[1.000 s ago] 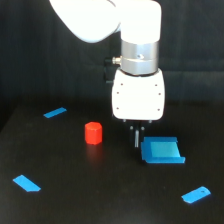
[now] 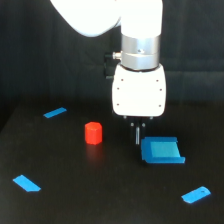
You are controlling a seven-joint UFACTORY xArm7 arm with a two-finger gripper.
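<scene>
A red block point(image 2: 93, 133) stands on the dark table, left of the arm. To the right lies a small blue tray point(image 2: 148, 152) with a lighter blue inside, and no object shows in it. My gripper point(image 2: 138, 136) points down from the white hand, its thin dark fingertips close to the tray's back left corner in the picture. The red block is well clear of the gripper. The fingers are too small and dark against the background to tell how wide they stand.
Flat blue markers lie around the work area: one at the back left point(image 2: 55, 112), one at the front left point(image 2: 26, 184) and one at the front right point(image 2: 196, 195). The table between them is mostly bare.
The arm and hand have shifted very slightly to the right. The red block, the tray and the markers lie where they were.
</scene>
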